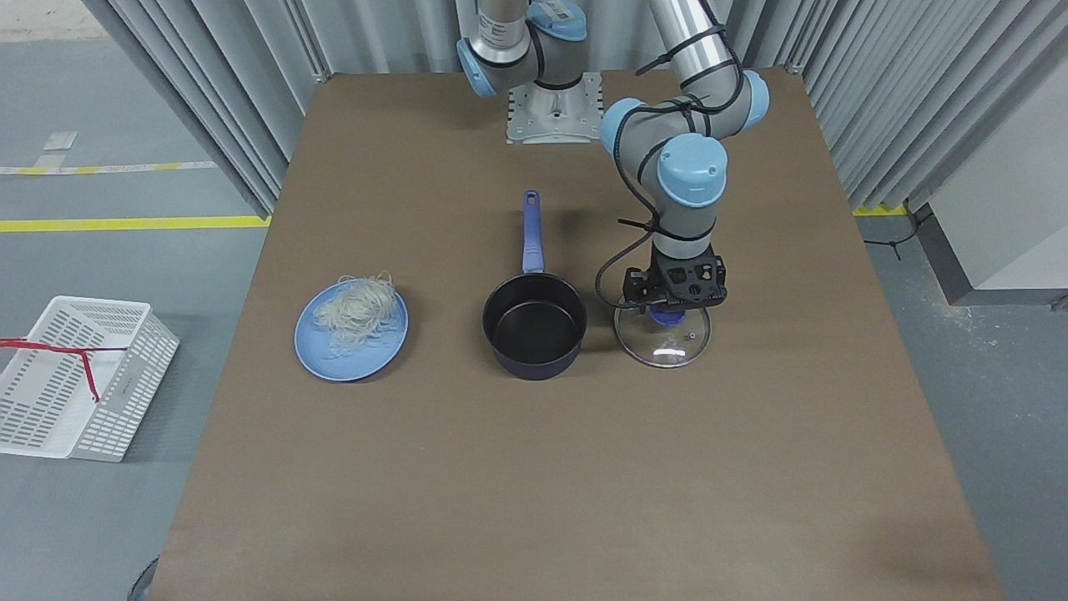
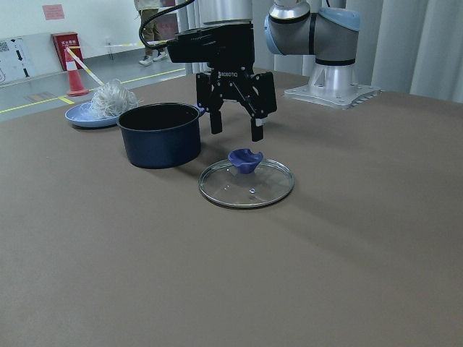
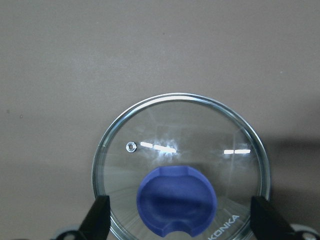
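The glass lid [image 1: 661, 345] with its blue knob [image 3: 176, 197] lies flat on the table, right of the dark pot [image 1: 532, 320] in the front view. My gripper [image 2: 236, 126] hangs open just above the lid, its fingers either side of the knob in the wrist view, holding nothing. The pot stands empty, its blue handle [image 1: 532, 230] pointing to the back. Left of it a blue plate [image 1: 320, 351] holds white noodle-like strands [image 1: 355, 315].
The brown table [image 1: 581, 471] is clear in front and at the right side. A white basket [image 1: 110, 421] is on the floor at left. The robot's base [image 2: 334, 94] stands at the back edge.
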